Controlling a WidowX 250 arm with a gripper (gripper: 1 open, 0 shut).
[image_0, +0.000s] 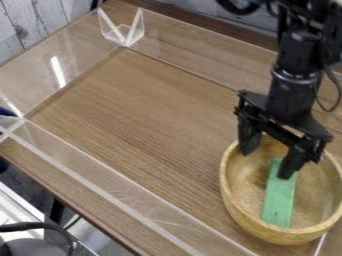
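Observation:
A tan round bowl (243, 206) sits at the lower right with a green oblong object (278, 196) lying inside it. The black gripper (278, 147) hangs over the bowl's back part, its fingers pointing down and spread apart at the upper end of the green object. Nothing clearly shows held between the fingers.
The wooden table (134, 110) is mostly clear to the left. Clear plastic pieces stand at its upper left edge. A black cable lies at the lower left.

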